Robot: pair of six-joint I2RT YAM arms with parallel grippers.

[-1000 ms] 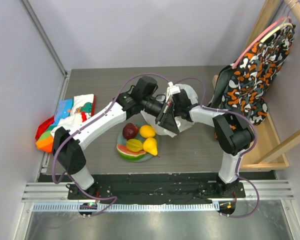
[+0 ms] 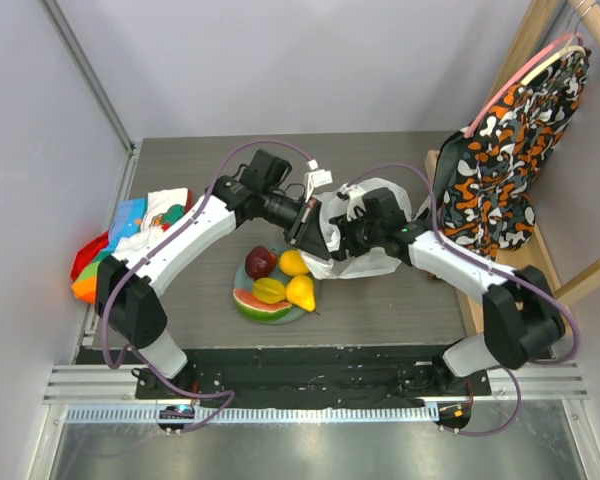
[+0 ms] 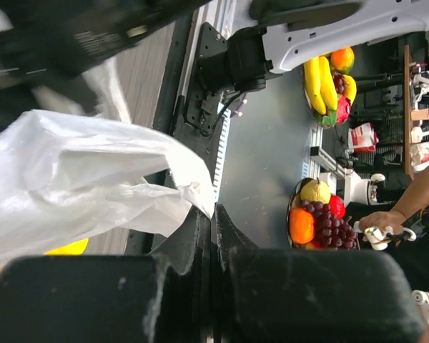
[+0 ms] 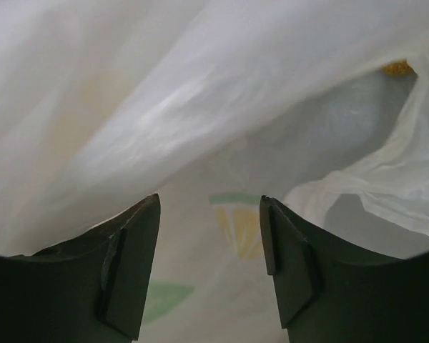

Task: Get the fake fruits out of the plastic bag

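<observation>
The white plastic bag (image 2: 378, 262) lies at the table's middle. Its edge is pinched in the tips of my left gripper, which is shut. In the right wrist view my right gripper stands part open among the folds of the bag (image 4: 193, 100), with no fruit between its fingers. A small orange-brown patch (image 4: 398, 68) shows through an opening at upper right; I cannot tell what it is. A red apple (image 2: 260, 262), an orange fruit (image 2: 293, 263), a star fruit (image 2: 269, 290), a pear (image 2: 301, 292) and a watermelon slice (image 2: 262, 306) rest on a plate (image 2: 308, 310).
Folded colourful cloths (image 2: 150, 222) lie at the left. Camouflage clothing (image 2: 500, 150) hangs from the wooden rack (image 2: 552, 268) at the right. Bare table (image 2: 370, 320) shows in front of the bag and plate.
My right arm drew back to the right. The left gripper has shifted slightly leftward. The fruits on the plate have not moved.
</observation>
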